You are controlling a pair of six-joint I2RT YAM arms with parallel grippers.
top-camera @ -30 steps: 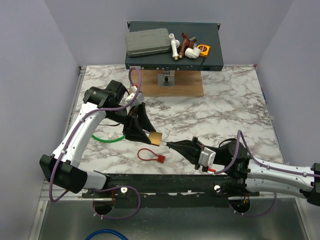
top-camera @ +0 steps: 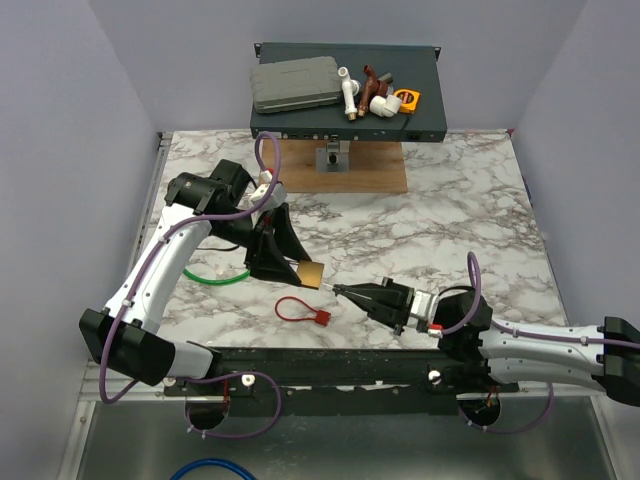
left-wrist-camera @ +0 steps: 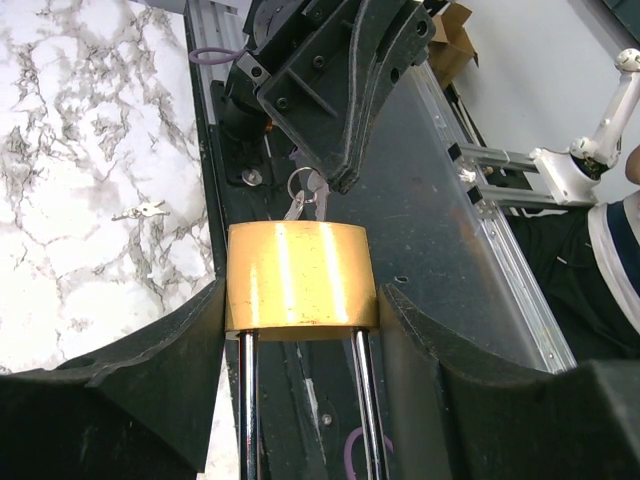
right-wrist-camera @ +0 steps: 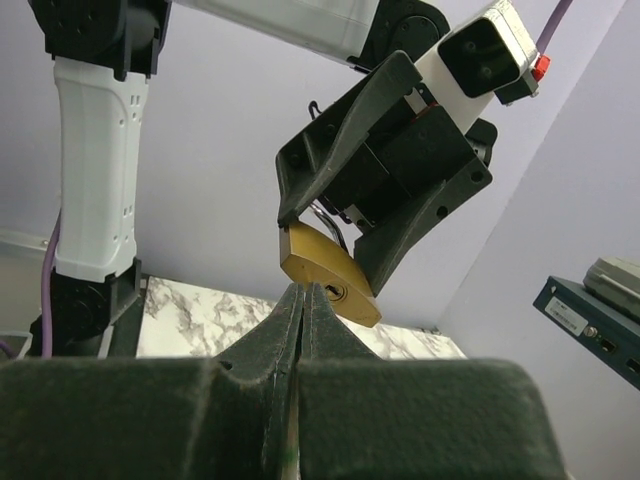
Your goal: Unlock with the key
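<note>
A brass padlock point(top-camera: 309, 275) is held by the sides of its body in my left gripper point(top-camera: 280, 262), shut on it. In the left wrist view the padlock's body point(left-wrist-camera: 298, 275) stands upright beyond the fingers, its keyhole face turned away. My right gripper is shut close to that face, with a silver key point(left-wrist-camera: 318, 194) and a ring at its fingertips. From the right wrist view, the keyhole on the padlock point(right-wrist-camera: 325, 270) shows just past the fingertips. Whether the key tip is inside the keyhole I cannot tell.
A red loop-shaped tag point(top-camera: 321, 317) lies on the marble table below the padlock. Small silver metal pieces point(left-wrist-camera: 143, 210) rest on the marble. At the back stands a shelf point(top-camera: 300, 128) with a grey case and pipe fittings. The right side is clear.
My right gripper has changed its tilt and its wrist has shifted up and slightly left in the top view. Its tip stays near the padlock. The left arm and padlock look unmoved.
</note>
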